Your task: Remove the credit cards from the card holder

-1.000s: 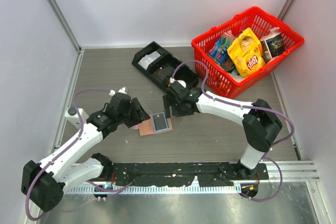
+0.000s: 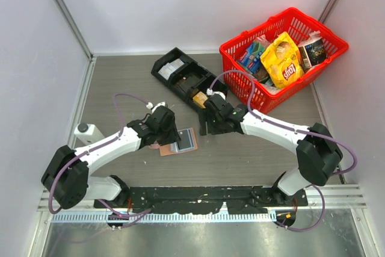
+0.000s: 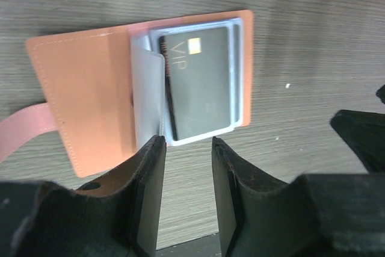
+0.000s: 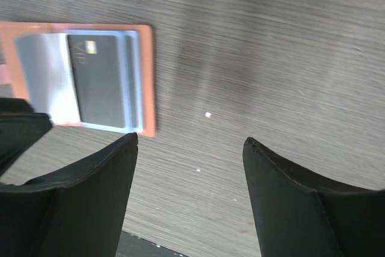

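The tan card holder (image 3: 90, 97) lies spread open on the table, its pink strap to the left. A dark grey card (image 3: 201, 82) marked VIP rests in its right half, in a clear sleeve with a pale blue edge. A translucent flap (image 3: 147, 91) stands up along the middle. My left gripper is part open above the holder's near edge; one finger (image 3: 153, 161) is close to the flap, and I cannot tell whether they touch. To the right of the holder, over bare table, my right gripper is open and empty.
Behind the arms lies a black divided tray (image 2: 188, 79) with items in it. A red basket (image 2: 234, 58) full of packaged goods stands at the back right. A white bottle (image 2: 88, 133) is at the left. Bare table stretches across the front right.
My left gripper came in from the left over the card holder. My right gripper shifted a little to the right. In the top view the holder has stayed in place.
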